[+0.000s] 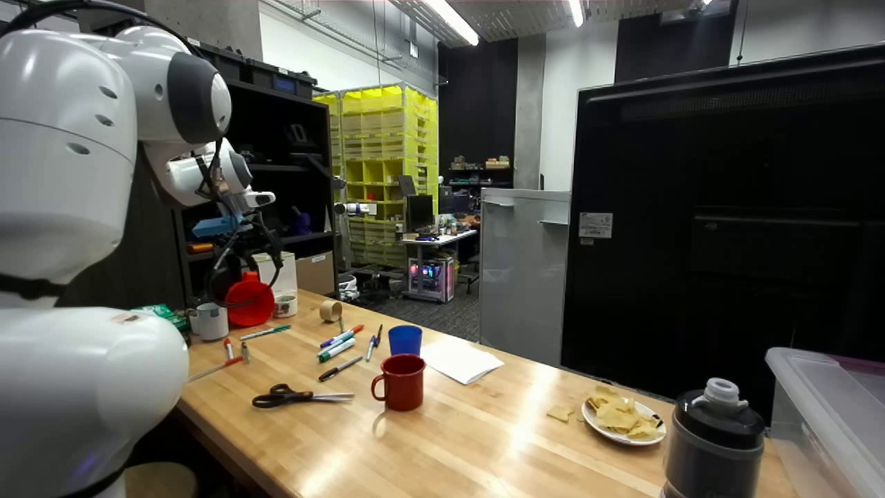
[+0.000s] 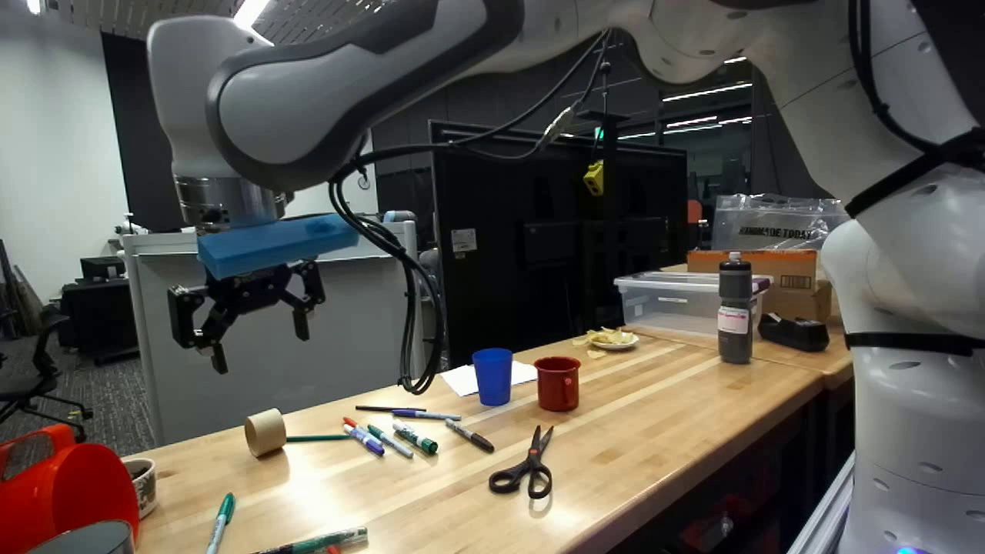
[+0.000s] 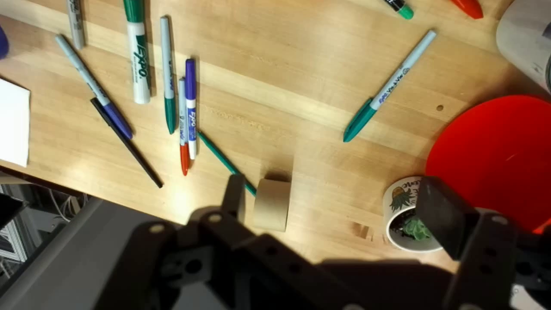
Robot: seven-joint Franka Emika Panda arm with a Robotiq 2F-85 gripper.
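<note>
My gripper (image 2: 260, 346) hangs open high above the far left part of the table, nothing between its fingers. In the wrist view one dark fingertip (image 3: 235, 196) shows near a tan cardboard roll (image 3: 272, 205), and the other finger (image 3: 445, 217) overlaps a small potted succulent (image 3: 416, 227); the roll and pot lie well below them. Several markers and pens lie loose on the wood, among them a green-capped pen (image 3: 387, 88) and a green Expo marker (image 3: 138, 57). A red container (image 2: 78, 489) stands by the pot, with a grey-white mug (image 1: 209, 320) beside it.
Black scissors (image 2: 528, 466), a red mug (image 2: 558, 384), a blue cup (image 2: 493, 377) and white paper (image 1: 460, 361) occupy the middle. Chips on a plate (image 1: 623, 418), a bottle (image 2: 735, 309) and a clear bin (image 1: 830, 415) stand at the far end. Bare wood lies between.
</note>
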